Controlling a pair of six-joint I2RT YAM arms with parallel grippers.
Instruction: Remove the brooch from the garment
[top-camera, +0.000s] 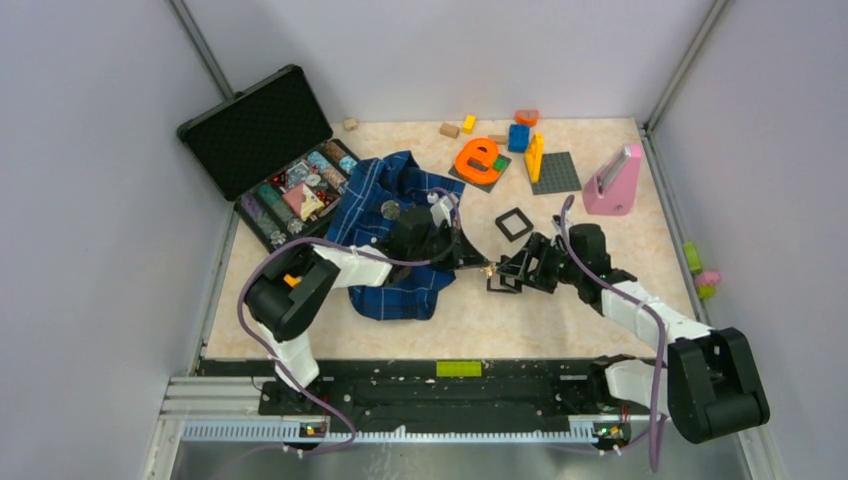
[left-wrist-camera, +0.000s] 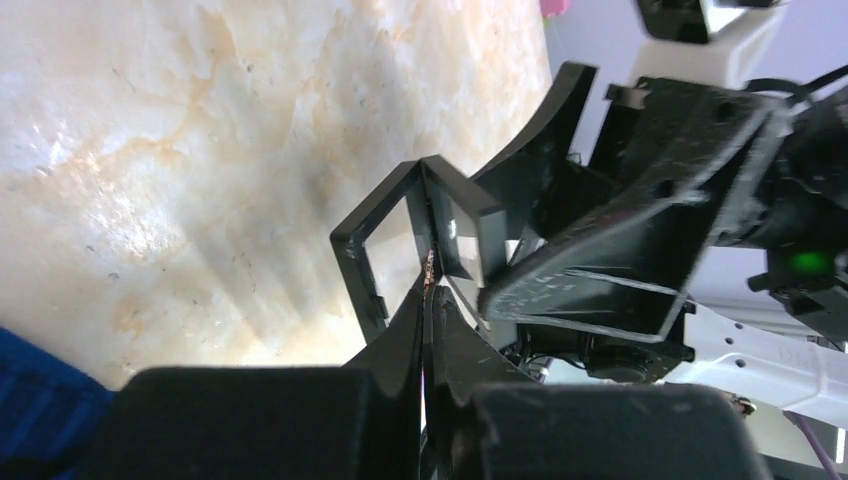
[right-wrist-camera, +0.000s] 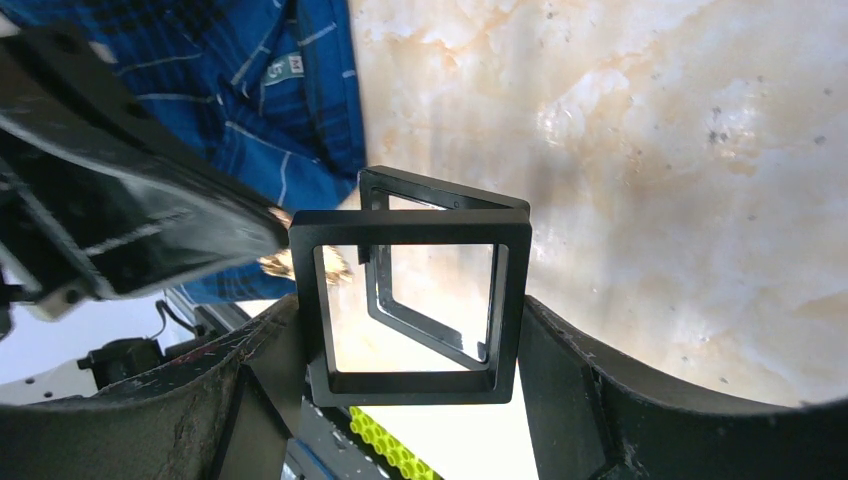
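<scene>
The brooch (right-wrist-camera: 300, 262) shows as a small gold piece at the tips of my left gripper (top-camera: 484, 267). That gripper is shut, with the thin coppery edge of the brooch (left-wrist-camera: 430, 268) standing up between its fingertips. The blue plaid garment (top-camera: 400, 300) lies beneath the left arm, and the brooch is off to its right, apart from the cloth. My right gripper is shut on a black square display frame (right-wrist-camera: 412, 388). This hinged frame stands part-way unfolded, with clear panes, and the brooch is close to its left side.
A second black frame (top-camera: 514, 224) lies flat behind the grippers. An open black case (top-camera: 262, 226) with coloured contents stands at the back left. Orange, blue and yellow toys (top-camera: 479, 160) and a pink stand (top-camera: 613, 182) are at the back. The front of the table is bare.
</scene>
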